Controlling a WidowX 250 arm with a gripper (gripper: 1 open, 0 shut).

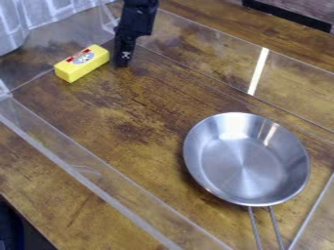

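At the upper left of the camera view, a yellow box (81, 64) with a red and white label lies on the wooden surface. Just to its right, the black gripper (123, 56) is low at the surface, shut, with nothing visible between its fingers. A steel pan (245, 156) with a wire handle sits at the lower right.
The wooden table (131, 137) is largely clear between box and pan. Clear plastic edges run along the left and right sides. A pale crumpled object (11, 24) is at the top left corner.
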